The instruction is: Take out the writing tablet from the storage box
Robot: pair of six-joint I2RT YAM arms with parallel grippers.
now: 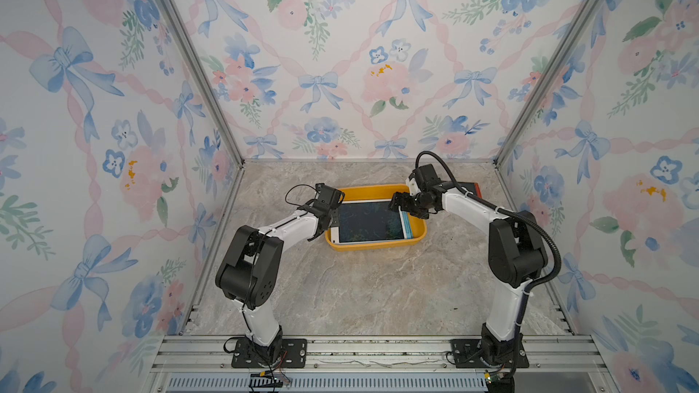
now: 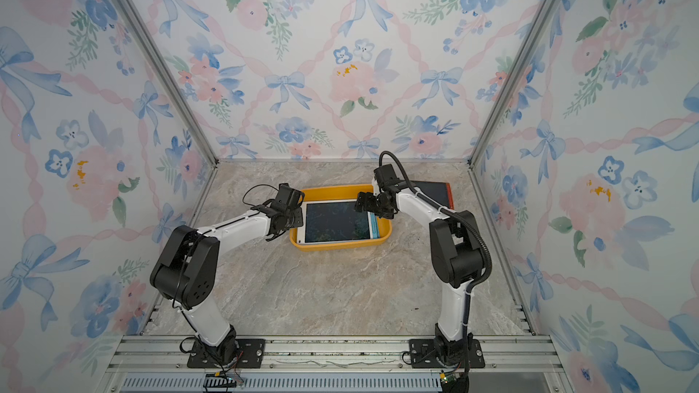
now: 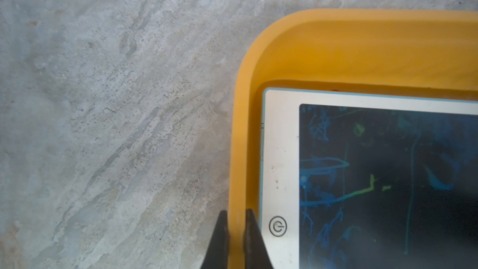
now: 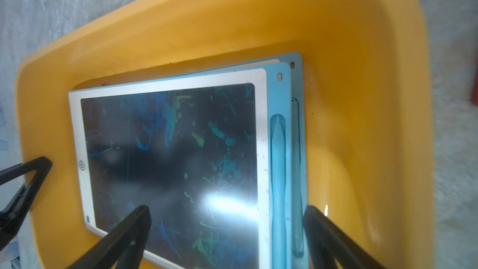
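Observation:
The yellow storage box (image 1: 370,246) lies in the middle of the table. Inside it rests a white-framed writing tablet (image 4: 169,169) with a dark, scribbled screen and a light blue strip holding a stylus. Beneath it a second tablet (image 4: 297,134) with a grey-blue edge sticks out slightly. My left gripper is shut on the box's left rim, one finger on each side. Over the right part of the upper tablet hovers my open right gripper, its fingers (image 4: 323,234) spread and nothing held between them. Contact with the tablet cannot be made out.
Another dark tablet with a red edge (image 2: 450,196) lies on the table right of the box, partly behind my right arm. A gap of bare box floor (image 4: 333,184) shows right of the stacked tablets. The table in front (image 1: 371,294) is clear.

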